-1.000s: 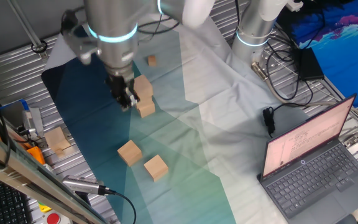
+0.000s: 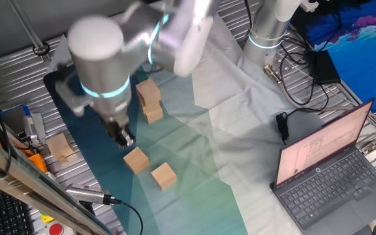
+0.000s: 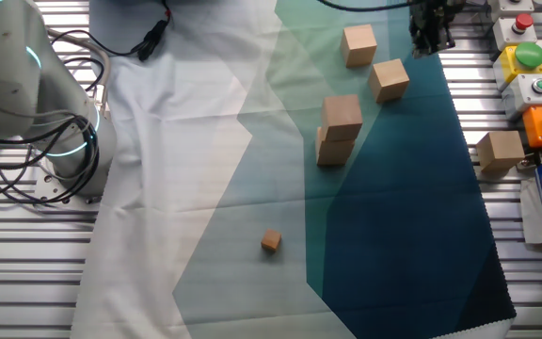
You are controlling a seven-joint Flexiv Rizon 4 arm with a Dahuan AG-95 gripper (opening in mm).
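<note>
My gripper (image 2: 128, 140) hangs over the dark side of the cloth in exterior view 1, just up and left of a loose wooden block (image 2: 136, 160). In exterior view 2 the gripper (image 3: 431, 38) shows at the top edge; its fingers are too dark and small to judge whether they are apart. A second loose block (image 2: 164, 176) lies beside the first. Two blocks are stacked, the upper block (image 3: 342, 118) resting on the lower block (image 3: 334, 151). Away from them sits a small wooden cube (image 3: 271, 241), hidden behind the arm in exterior view 1.
Another block (image 3: 500, 151) lies off the cloth on the metal table, near button boxes (image 3: 529, 56). A laptop (image 2: 331, 176) stands at the right in exterior view 1. My own arm's base (image 2: 266, 32) is behind it. The pale cloth (image 2: 240, 130) between them has a black cable lying on it.
From beside the stack, the gripper has moved down the picture toward the two loose blocks. The arm now covers the small cube in exterior view 1. The blocks in view have stayed put.
</note>
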